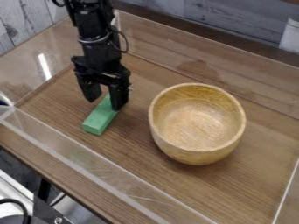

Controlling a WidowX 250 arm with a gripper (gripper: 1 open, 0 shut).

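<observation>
A green block [98, 122] lies slantwise on the wooden table. My black gripper [103, 93] hangs over its upper end, fingers spread open on either side of it; the upper end is partly hidden by the gripper. Whether the fingers touch the block cannot be told. A light wooden bowl [197, 123] stands to the right of the block, apart from it.
The bare table [222, 188] is clear in front and to the right of the bowl. A white cylindrical object [291, 33] stands at the back right edge. Dark cables show at the lower left.
</observation>
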